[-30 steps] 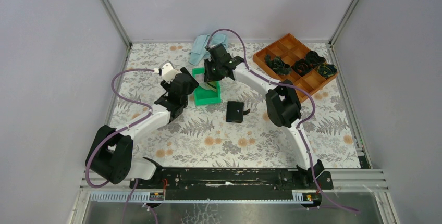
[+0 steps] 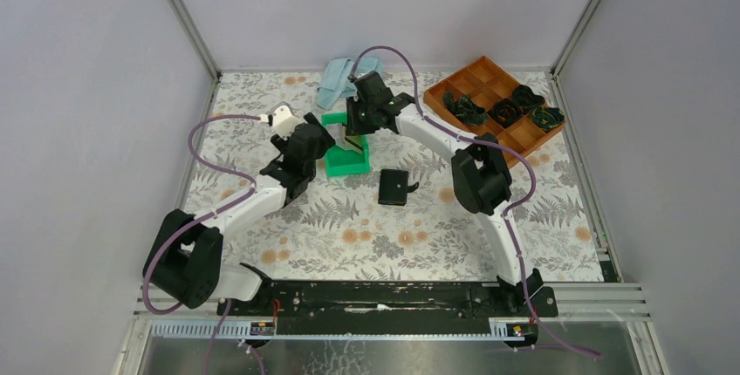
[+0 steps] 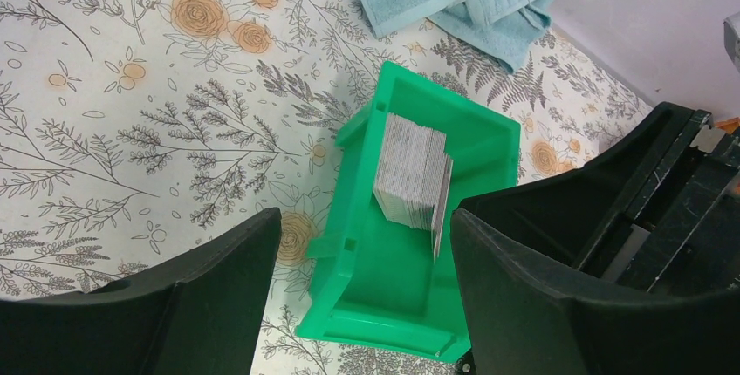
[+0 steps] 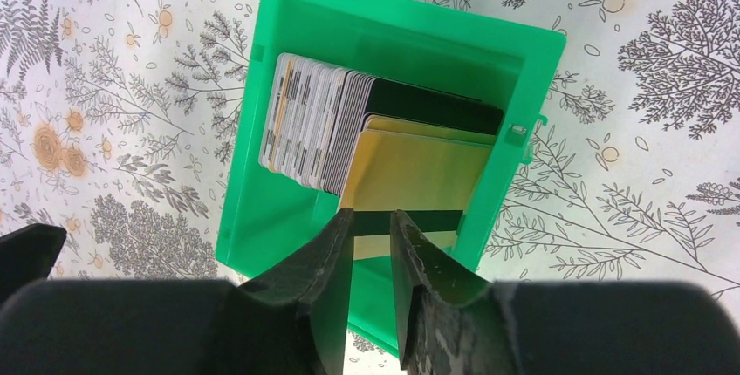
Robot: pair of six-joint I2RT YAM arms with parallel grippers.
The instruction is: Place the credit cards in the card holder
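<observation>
Several credit cards (image 4: 304, 122) stand packed in the green box (image 3: 345, 244). At the front of the stack a gold card (image 4: 410, 166) leans apart; a dark stripe crosses its lower part. My right gripper is over the box with its fingertips close together at that stripe. A narrow gap shows between them, and whether they pinch a card is unclear. My left gripper stands open at the box's left, nothing between its fingers. What looks like the card holder (image 2: 393, 187), black and flat, lies on the table right of and nearer than the box.
A folded blue cloth (image 2: 336, 83) lies behind the box. At the back right, a wooden tray (image 2: 484, 74) has compartments with several dark coiled items (image 2: 506, 113). The right arm reaches across in front of it. The front of the patterned table is clear.
My right gripper has moved slightly to the right over the box. The left arm, box and black holder look unmoved.
</observation>
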